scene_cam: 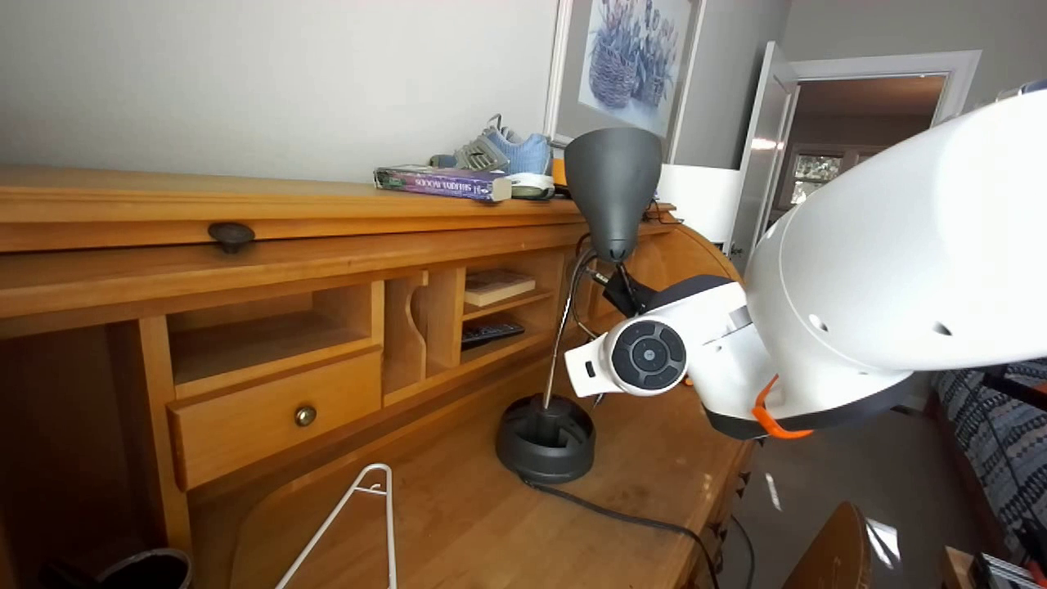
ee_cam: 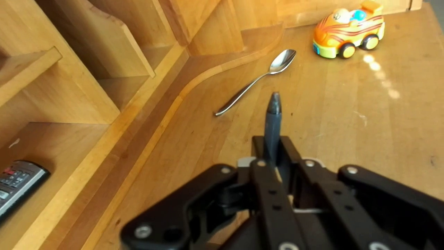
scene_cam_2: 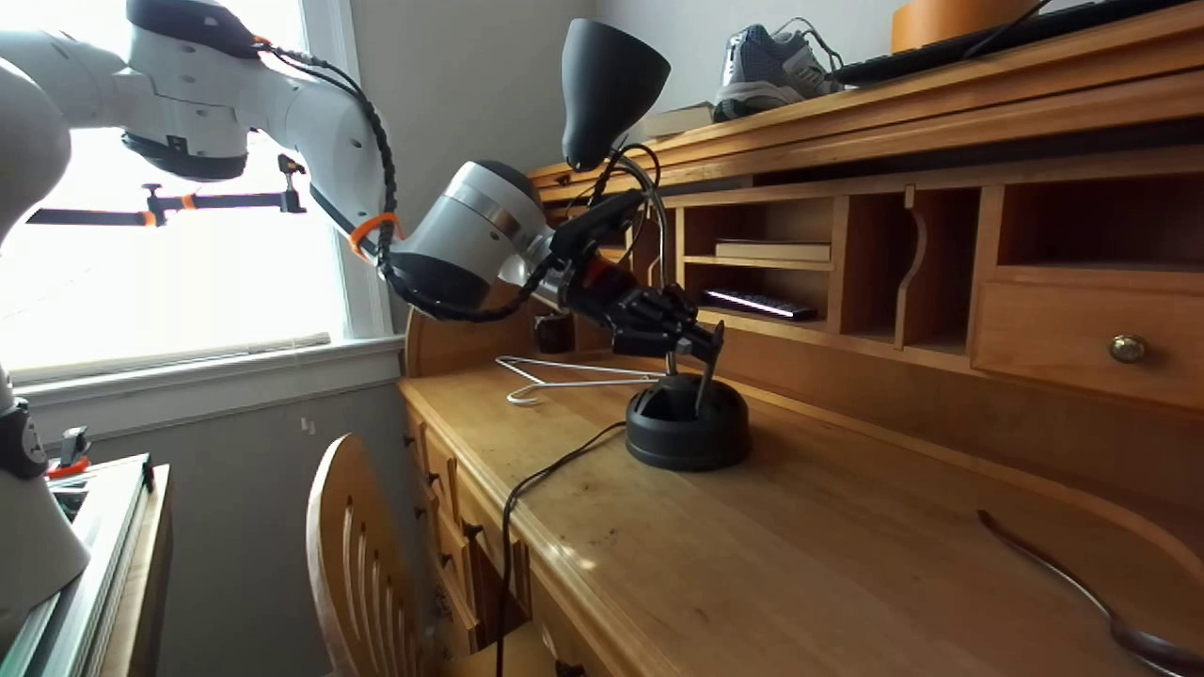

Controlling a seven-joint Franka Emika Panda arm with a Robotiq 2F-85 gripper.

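Observation:
In the wrist view, my gripper is shut on a slim, dark grey pen-like object [ee_cam: 273,125], its pointed tip standing out beyond the fingers. From exterior view 2, the gripper [scene_cam_2: 702,338] appears just above the round black base [scene_cam_2: 689,434] of a desk lamp. The slim object [scene_cam_2: 707,378] slants down at the base's open top; whether it touches the base is unclear. The lamp's grey shade [scene_cam_2: 609,85] rises above my wrist. In exterior view 1, the arm hides the fingers, while the lamp base [scene_cam: 545,442] shows on the desk.
A spoon [ee_cam: 249,87] and a toy car [ee_cam: 348,31] lie on the desk. Near the lamp is a white hanger [scene_cam_2: 576,372]. The lamp's cord [scene_cam_2: 542,474] runs over the front edge. Shelves [scene_cam_2: 779,282] line the back, with a remote [ee_cam: 18,183] in one.

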